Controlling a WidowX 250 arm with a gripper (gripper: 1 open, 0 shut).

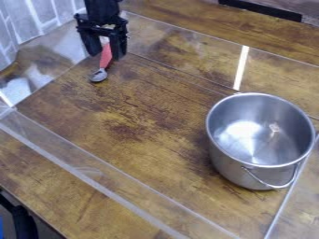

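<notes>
My black gripper [103,39] is at the top left, over a spoon with a red handle [106,56] and a metal head [97,76] lying on the wooden table. The fingers point down by the upper end of the handle; whether they are open or touch it I cannot tell. A large steel pot [259,140] with a wire handle stands at the right, empty inside.
The wooden table [137,140] is clear between spoon and pot. Clear strips run along the left and front, and a white strip [242,67] of reflected light lies behind the pot. A shiny, unclear area borders the upper left.
</notes>
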